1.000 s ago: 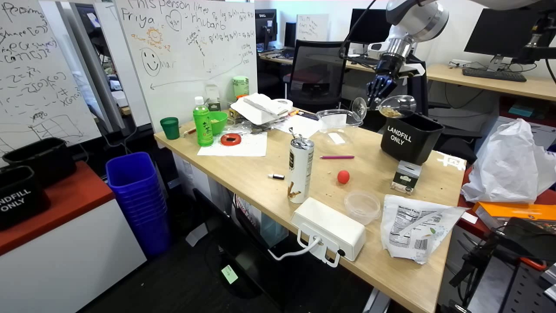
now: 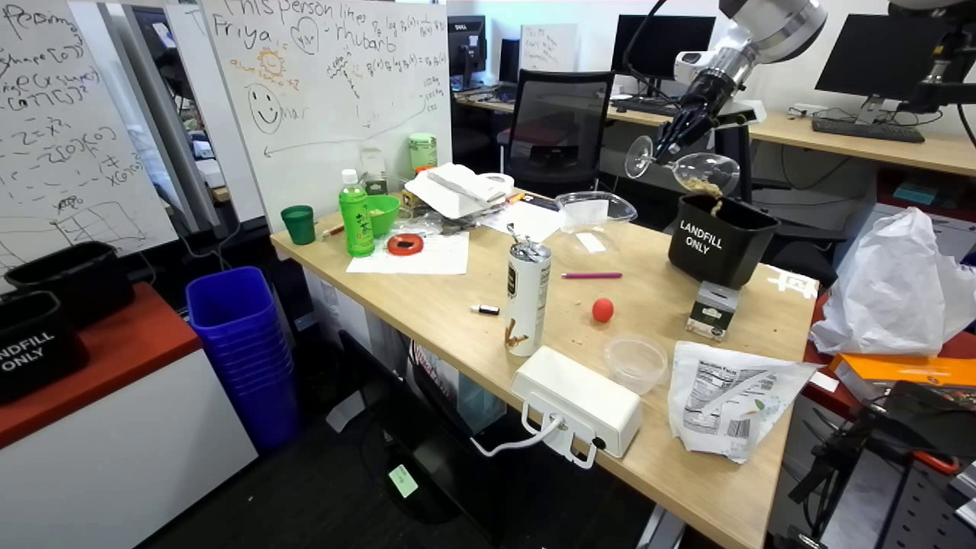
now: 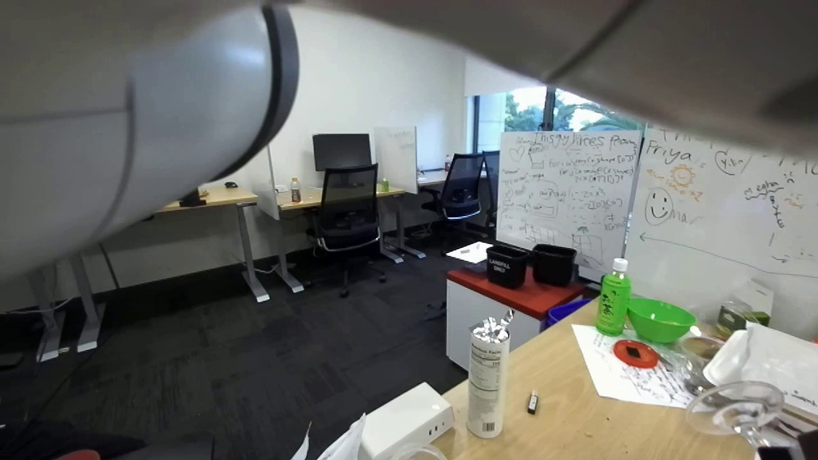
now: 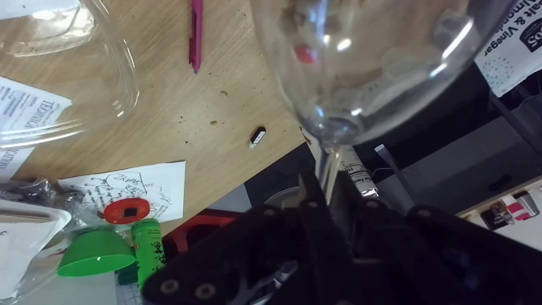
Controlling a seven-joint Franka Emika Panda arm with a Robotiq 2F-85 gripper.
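Note:
In exterior view 1 my gripper (image 2: 670, 151) is shut on the stem of a clear wine glass (image 2: 716, 168). The glass is tipped on its side, base to the left, its bowl over the black bin (image 2: 705, 239) marked "LANDFILL ONLY". Tan bits (image 2: 704, 187) spill from the bowl's mouth down into the bin. The wrist view shows the stem between the dark fingers, with the glass bowl (image 4: 366, 71) reaching away above them. Only the glass's round base (image 3: 734, 406) and part of its stem show in exterior view 2.
Near the bin stand a small box (image 2: 714, 311), a clear plastic container (image 2: 595, 215) and a white snack bag (image 2: 734, 399). A tall can (image 2: 528, 297), a red ball (image 2: 603, 310) and a purple pen (image 2: 592, 275) occupy the table's middle. Bare wood lies between them.
The gripper and glass have moved right and up a little, and the bowl tilts further down. Bits that lay inside the bowl now fall into the bin.

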